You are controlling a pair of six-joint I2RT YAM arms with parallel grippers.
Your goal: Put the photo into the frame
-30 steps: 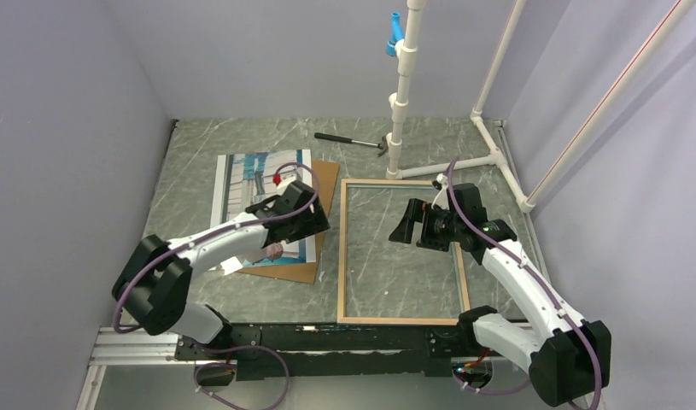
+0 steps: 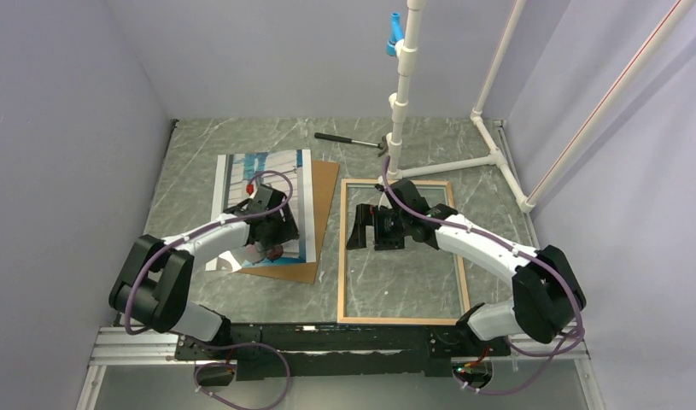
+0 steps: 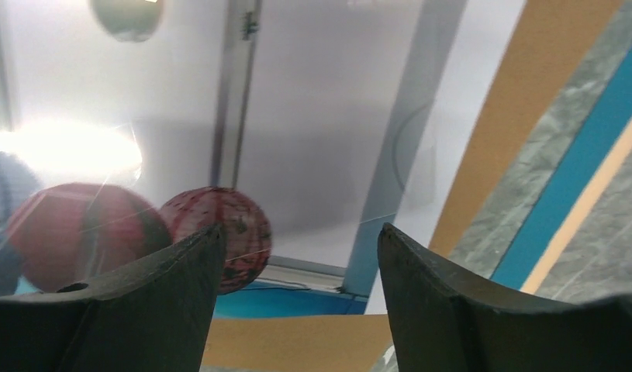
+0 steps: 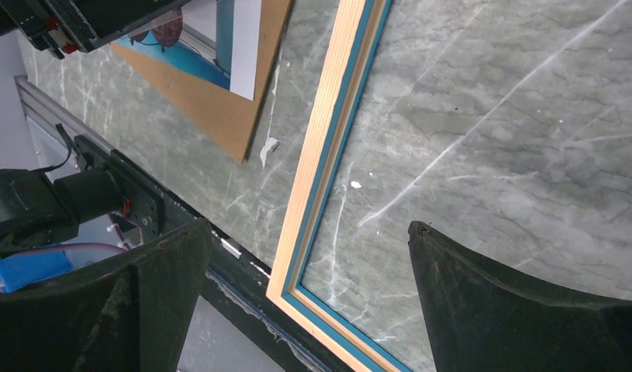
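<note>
The glossy photo [image 2: 280,161] lies on the brown backing board [image 2: 324,190] at the left of the table, with the board showing along its right and front sides. Over the photo's front right part hovers my left gripper [image 2: 284,237]; in its wrist view a gap separates the fingers [image 3: 421,287], with the photo [image 3: 312,116] beyond and nothing seen held. The empty wooden frame [image 2: 342,265] rests to the right, table surface visible through it. My right gripper [image 2: 358,237] is open above the frame's left side, its fingers [image 4: 165,271] wide apart.
Behind the photo and frame lies a hammer [image 2: 348,140]. A white pipe stand [image 2: 401,102] rises at the back, its base [image 2: 447,166] close to the frame's far edge. A narrow strip of bare table separates board and frame.
My left gripper has moved left over the photo. My right gripper travelled left over the frame, towards its left side. Photo, board and frame have stayed put.
</note>
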